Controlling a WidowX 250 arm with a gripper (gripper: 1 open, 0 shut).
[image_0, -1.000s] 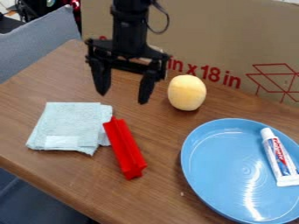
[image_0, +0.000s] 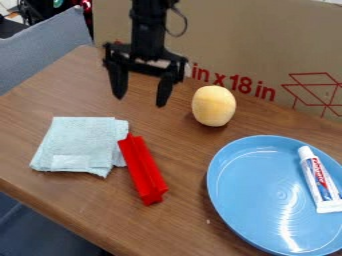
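Observation:
The black gripper (image_0: 142, 88) hangs open over the back middle of the wooden table, nothing between its fingers. Below it and toward the front lie a folded pale blue cloth (image_0: 75, 147) and a red elongated object (image_0: 142, 168) beside the cloth. A round pale yellow item (image_0: 214, 106) stands right of the gripper. On the right, a blue plate (image_0: 254, 200) holds a toothpaste tube (image_0: 319, 180).
A large cardboard box (image_0: 267, 50) stands behind the table. The wooden tabletop (image_0: 54, 100) is clear at the back left. A grey surface (image_0: 40, 55) lies beyond the left edge.
The gripper has shifted slightly over the last second, a little upward in the view. The objects on the table have not moved.

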